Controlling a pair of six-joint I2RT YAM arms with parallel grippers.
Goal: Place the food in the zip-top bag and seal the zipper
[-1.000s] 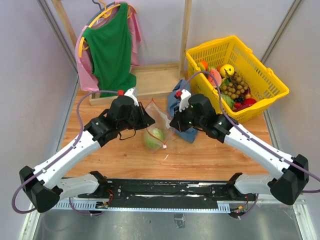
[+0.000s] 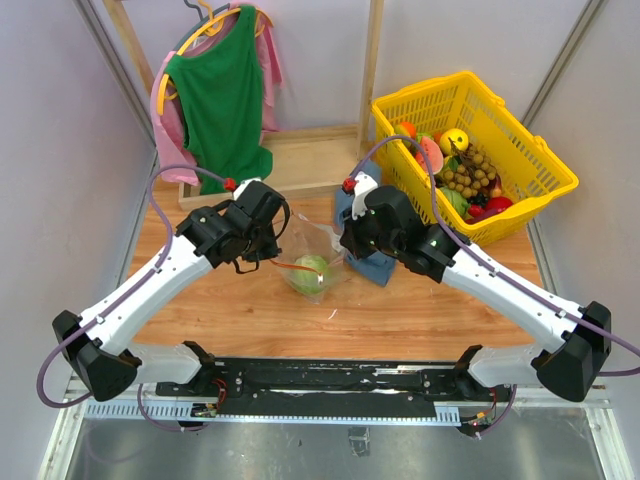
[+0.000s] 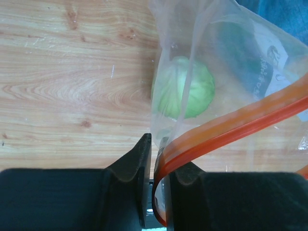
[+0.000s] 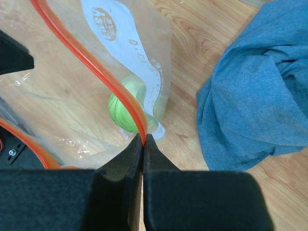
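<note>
A clear zip top bag (image 2: 310, 245) with an orange zipper stands on the wooden table, its mouth spread between my grippers. Inside lies a pale green cabbage (image 2: 311, 275), also seen through the film in the left wrist view as a round cabbage (image 3: 186, 89). My left gripper has its fingers apart, with one end of the orange zipper edge (image 3: 231, 126) running between them. In the right wrist view, my right gripper is shut on the opposite part of the orange rim (image 4: 103, 72).
A blue cloth (image 2: 375, 264) lies just right of the bag, partly under my right arm. At the back right stands a yellow basket (image 2: 545, 185) of fruit and vegetables. Clothes including a green top (image 2: 220, 100) hang at back left. The table front is clear.
Over the last second my left gripper has moved left and slightly toward the front, and the orange edge now reaches over to it. My right gripper has hardly moved.
</note>
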